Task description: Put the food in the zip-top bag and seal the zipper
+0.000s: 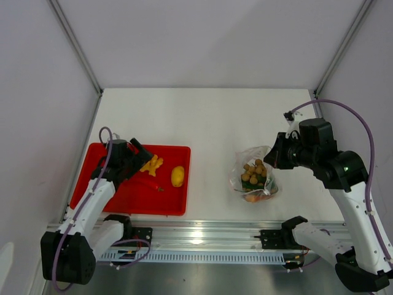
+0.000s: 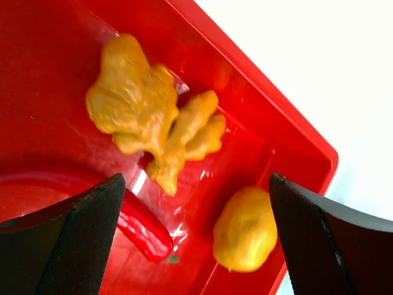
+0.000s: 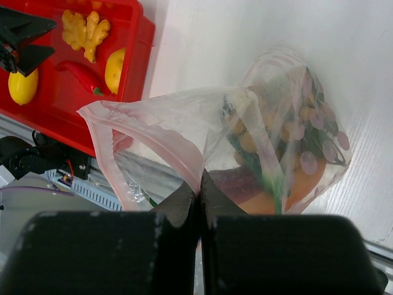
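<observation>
The clear zip top bag [image 1: 237, 175] sits on the right half of the table, its mouth spread, with round brown pieces [image 1: 253, 172] and greenery inside. In the right wrist view the bag's pink zipper rim [image 3: 153, 136] runs into my right gripper, which is shut on it. My left gripper hangs open above the red tray [image 1: 138, 200]. Beneath it in the left wrist view lie orange ginger [image 2: 138, 104], a red chili [image 2: 144, 230] and a yellow lemon-like piece [image 2: 245, 230], none of them held.
Another yellow piece [image 3: 23, 88] lies in the tray in the right wrist view, near the left gripper. Bare white table [image 1: 212, 135] separates tray and bag. A metal rail [image 1: 196, 233] borders the table's front.
</observation>
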